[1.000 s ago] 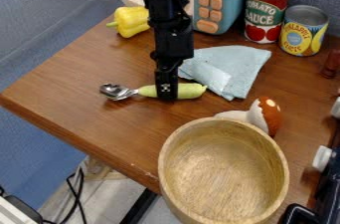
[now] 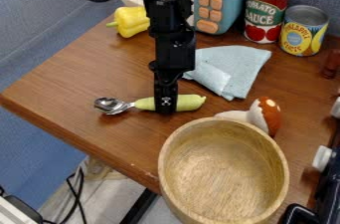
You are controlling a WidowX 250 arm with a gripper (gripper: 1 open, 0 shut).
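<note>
The black gripper (image 2: 166, 102) points straight down over a pale green-yellow object (image 2: 189, 103), like a corn cob or handle, at the middle of the wooden table (image 2: 67, 84). A metal spoon-like scoop (image 2: 109, 105) lies at its left end. The fingertips are down at the pale object; whether they are shut on it cannot be told.
A wooden bowl (image 2: 224, 198) stands at front right, beside a white-and-orange toy (image 2: 263, 116). A light blue cloth (image 2: 228, 69) lies behind the gripper. Cans (image 2: 264, 14), a yellow pepper (image 2: 129, 21) and a toy microwave stand at the back. The left table area is clear.
The gripper, the pale object and the scoop have moved slightly toward the front of the table.
</note>
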